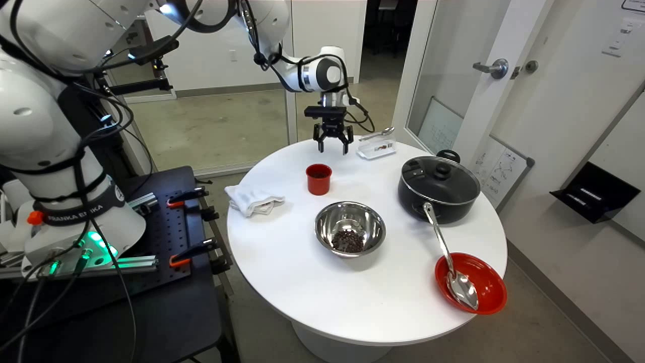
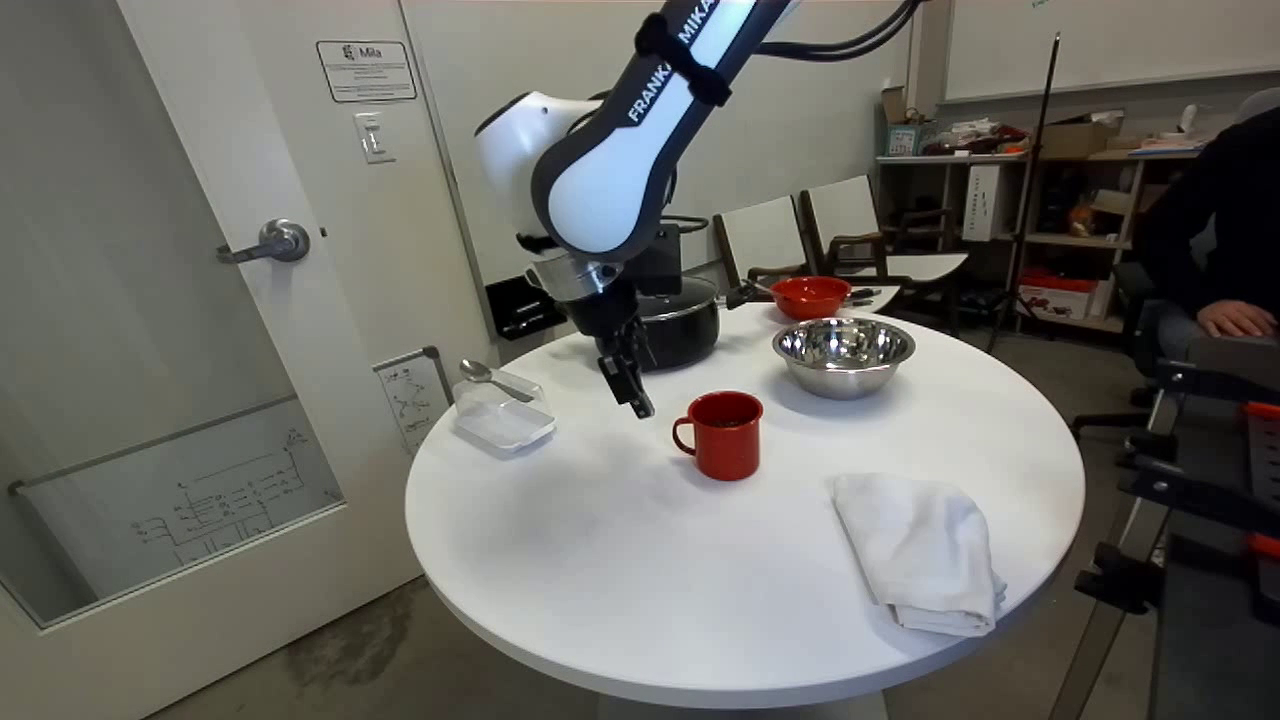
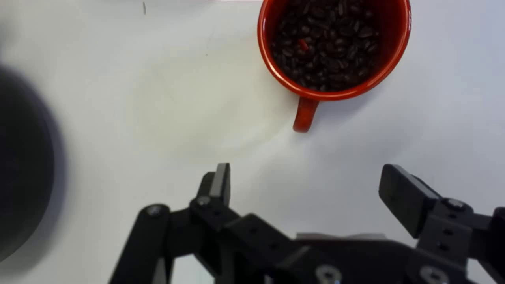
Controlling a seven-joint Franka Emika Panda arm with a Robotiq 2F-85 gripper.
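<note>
Dark coffee beans (image 3: 326,45) lie inside the red mug (image 1: 318,179), which stands upright on the white table. In the wrist view the mug's handle (image 3: 305,115) points toward my fingers. My gripper (image 1: 332,147) is open above the table, apart from the mug and on its handle side, with nothing between its fingers. A steel bowl (image 1: 350,225) with more beans (image 1: 347,241) at its bottom sits near the table's middle.
A lidded black pot (image 1: 439,187) and a red bowl (image 1: 493,290) with a large spoon (image 1: 462,289) occupy one side. A clear tray (image 2: 504,414) bearing a small spoon (image 2: 494,382) stands near the edge. A folded white cloth (image 2: 918,546) lies opposite.
</note>
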